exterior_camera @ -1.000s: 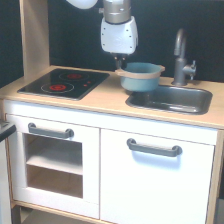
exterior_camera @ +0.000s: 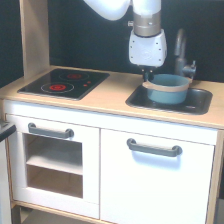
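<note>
A blue pot (exterior_camera: 168, 93) with a tan rim is at the dark sink (exterior_camera: 203, 101) on the right of the counter, covering much of the basin. Whether its base touches the sink floor is hidden. My gripper (exterior_camera: 148, 75) reaches down from above to the pot's left rim and appears shut on it. The fingers are small and dark here, so the exact grip is hard to make out.
A grey faucet (exterior_camera: 181, 52) rises close behind the pot. On the left lies a black cooktop (exterior_camera: 62, 83), with bare counter (exterior_camera: 108, 92) between it and the sink. White cabinet doors with dark handles front the unit.
The gripper and pot have moved right together and lower in view, from the sink's left side to over the basin.
</note>
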